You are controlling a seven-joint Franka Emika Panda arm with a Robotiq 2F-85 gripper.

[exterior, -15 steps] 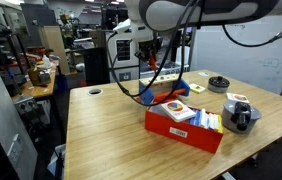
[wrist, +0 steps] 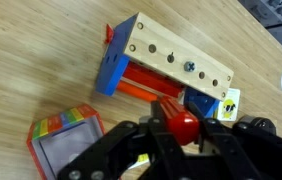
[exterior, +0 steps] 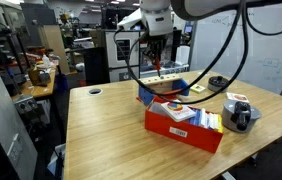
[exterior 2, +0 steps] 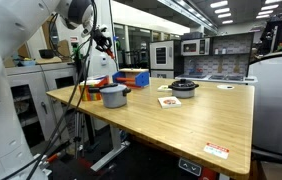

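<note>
A red object [wrist: 181, 122] sits between the fingers of my gripper, which is shut on it; its full shape is partly hidden by the fingers. In exterior view 1 the gripper hangs in the air above the toy bench. That toy workbench [wrist: 161, 50] has a light wooden top with holes, blue sides and red bars beneath. From above, the gripper covers part of the bench's near edge. In exterior view 1 the bench stands at or behind a red box [exterior: 184, 130].
In exterior view 1, a grey pot [exterior: 241, 117] stands right of the red box, and a dark pot [exterior: 218, 83] lies farther back. The left part of the wooden table [exterior: 106, 130] is clear. Black cables loop in front of the arm.
The arm and its cables have shifted, with the gripper staying above the bench and box area. Things on the table look unmoved.
</note>
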